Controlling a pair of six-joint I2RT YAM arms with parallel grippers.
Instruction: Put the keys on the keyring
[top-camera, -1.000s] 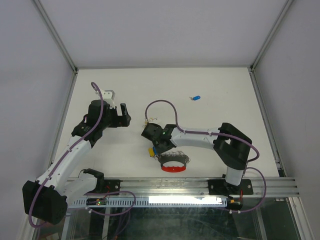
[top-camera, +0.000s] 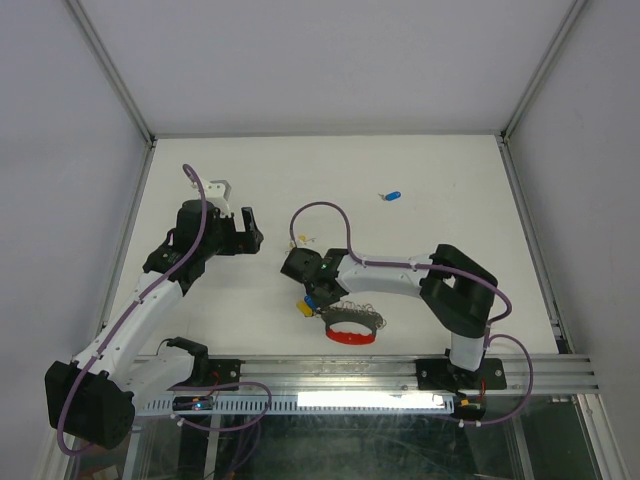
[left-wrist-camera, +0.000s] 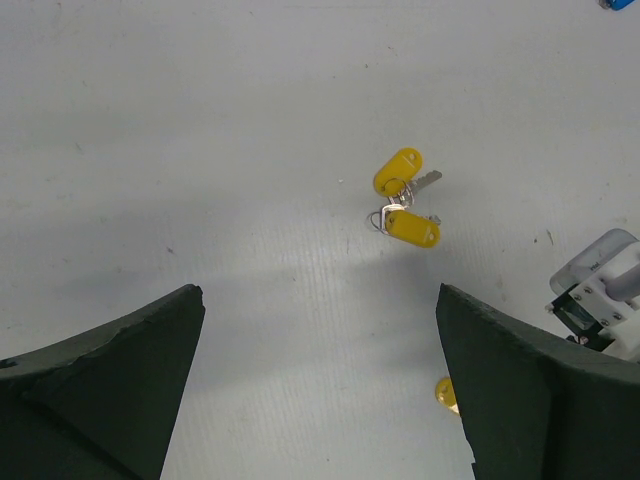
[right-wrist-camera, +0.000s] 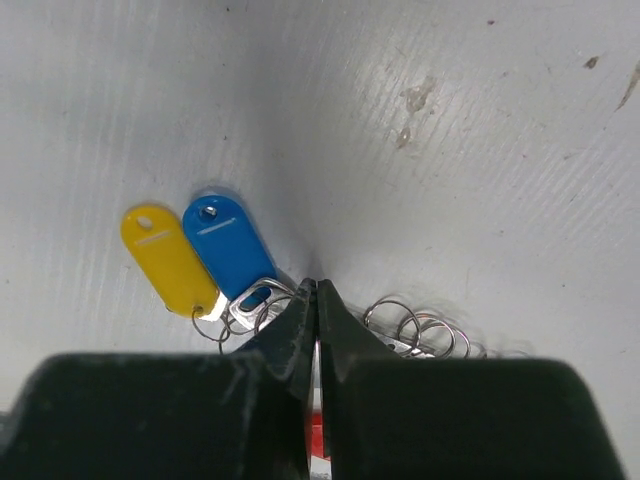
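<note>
My right gripper is shut, its tips down among the silver keyrings (right-wrist-camera: 420, 330). Beside them lie a blue tag (right-wrist-camera: 228, 242) and a yellow tag (right-wrist-camera: 168, 262), with metal rings and keys partly hidden by the fingers. My left gripper stands open and empty at the upper left of the table. In its view, two yellow tags (left-wrist-camera: 412, 228) with keys (left-wrist-camera: 425, 181) lie together, apart from it.
A red-and-black object (top-camera: 350, 333) lies at the front beside the rings. Another blue-tagged key (top-camera: 390, 195) lies at the back right. The table's left and back areas are mostly clear, within walls.
My right gripper has just closed among the silver keyrings without catching any of them between its fingers. The red-and-black object and the rings by my right gripper have shifted slightly to the right. The left arm stays almost still.
</note>
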